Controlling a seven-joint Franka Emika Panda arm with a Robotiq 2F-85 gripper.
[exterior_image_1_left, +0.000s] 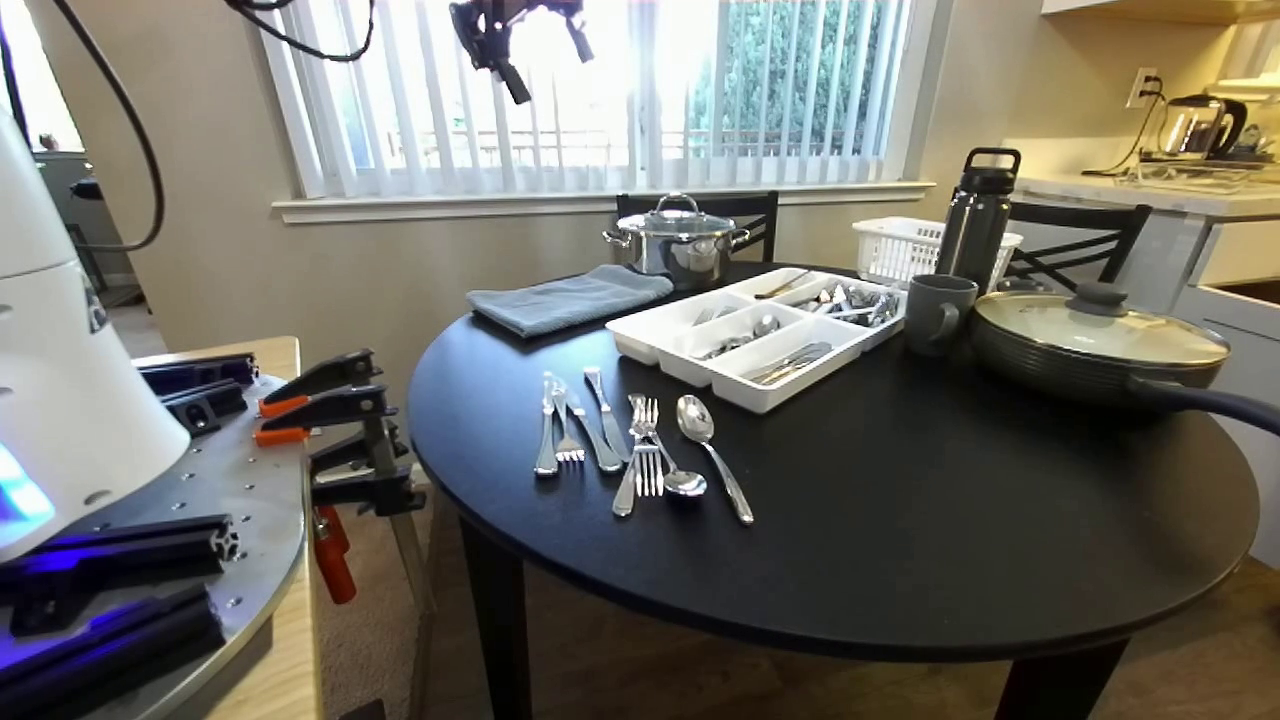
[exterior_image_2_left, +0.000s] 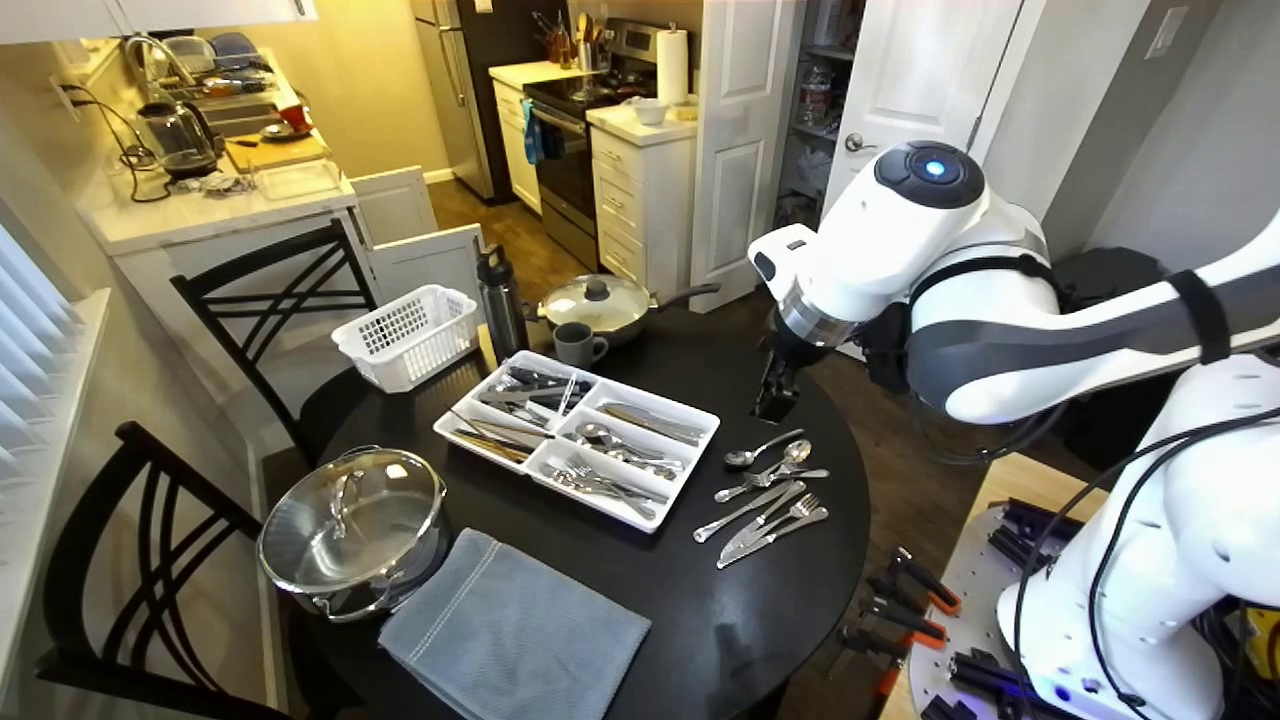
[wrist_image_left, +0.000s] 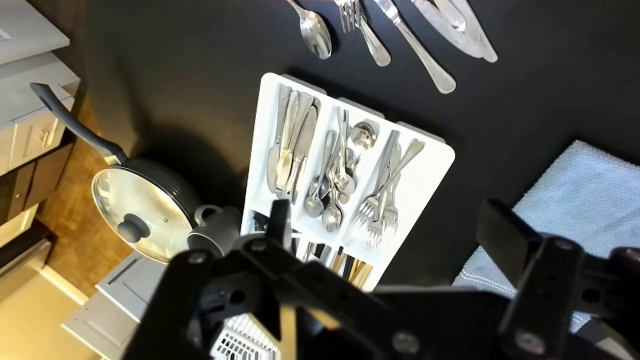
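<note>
My gripper is open, its two fingers wide apart with nothing held. In exterior view 1 it hangs high at the top edge, well above the table. A white cutlery tray (wrist_image_left: 423, 171) lies beneath it in the wrist view, with knives, spoons and forks sorted into separate compartments. Loose cutlery lies beside the tray on the table: a spoon (exterior_image_1_left: 717, 456) apart from the others, a fork (exterior_image_1_left: 648, 450) crossed with other pieces, and knives (exterior_image_1_left: 607, 414) grouped with another fork. In exterior view 2 the gripper appears near the loose pieces.
A lidded pan (exterior_image_1_left: 1101, 330), a grey mug (exterior_image_1_left: 939, 312), a black bottle (exterior_image_1_left: 974, 228) and a white basket (exterior_image_2_left: 414, 342) stand beyond the tray. A steel pot (exterior_image_2_left: 348, 528) and a folded blue-grey cloth (exterior_image_2_left: 516, 630) occupy another side. The table's front right (exterior_image_1_left: 912, 528) is bare.
</note>
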